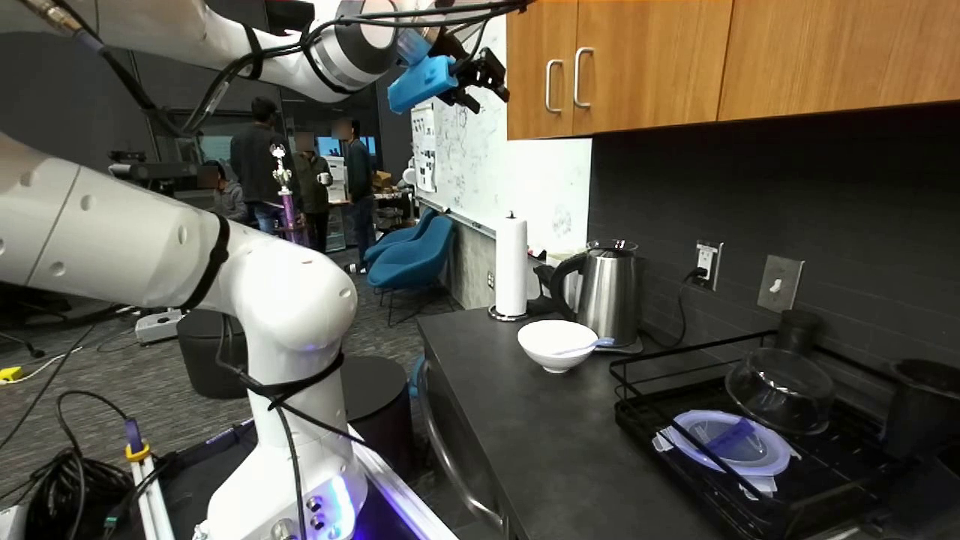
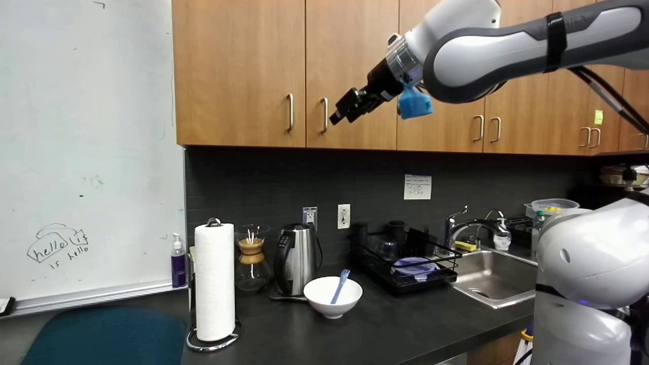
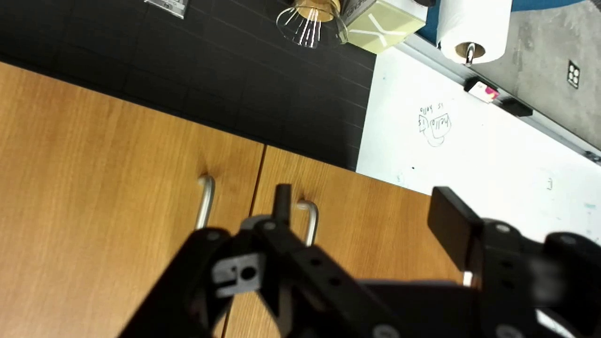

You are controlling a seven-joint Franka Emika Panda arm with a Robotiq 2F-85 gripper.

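Note:
My gripper is open, its black fingers spread with a clear gap and nothing between them. Beyond it in the wrist view are two wooden cabinet doors with silver handles; one handle [image 3: 308, 219] shows just beside the left fingertip, the other [image 3: 205, 203] further left. Exterior view 2 has the gripper [image 2: 345, 110] high over the counter, overlapping the door nearest the right handle [image 2: 325, 115]. From exterior view 1 the gripper [image 1: 486, 81] appears left of the cabinet [image 1: 652, 54], apart from it. Both doors are closed.
On the counter [image 2: 261, 340] stand a white bowl [image 2: 319, 294] with a blue utensil [image 2: 340, 286], a kettle [image 2: 299, 258], a paper towel roll [image 2: 214, 283] and a glass coffee maker [image 2: 252, 270]. A black dish rack [image 2: 389, 280] and sink [image 2: 496, 277] lie further right. Air below the gripper is free.

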